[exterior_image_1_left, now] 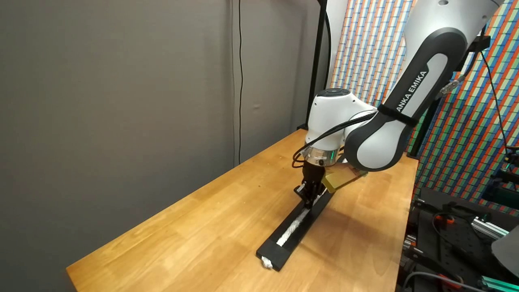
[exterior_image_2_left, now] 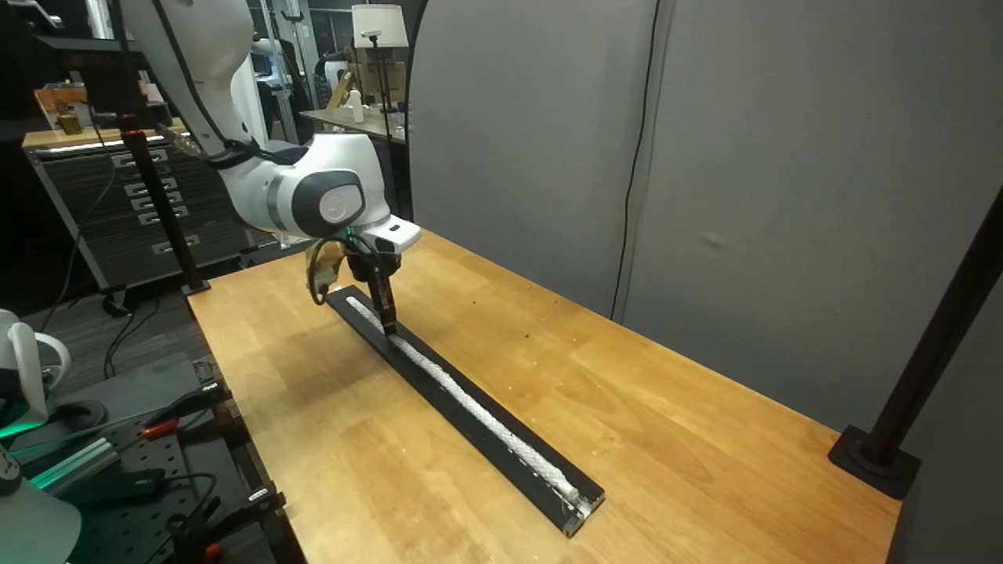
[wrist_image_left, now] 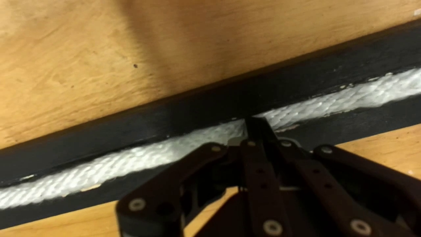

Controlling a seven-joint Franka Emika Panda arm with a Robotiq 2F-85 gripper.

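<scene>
A long black channel board (exterior_image_2_left: 434,398) lies across the wooden table, with a white braided rope (exterior_image_2_left: 470,406) running along its groove. My gripper points down at the board, its fingers shut together with the tips at the rope. In the wrist view the white rope (wrist_image_left: 130,160) passes on both sides of the fingertips. Whether they press on it or only touch it cannot be told. At the near end in exterior view 1, a rope end (exterior_image_1_left: 266,263) sticks out of the black board (exterior_image_1_left: 273,253).
The wooden table (exterior_image_1_left: 204,233) is bare on both sides of the board. A gold-coloured block (exterior_image_1_left: 340,177) shows beside the gripper, against the arm. Black posts (exterior_image_2_left: 884,413) stand at the table's edges.
</scene>
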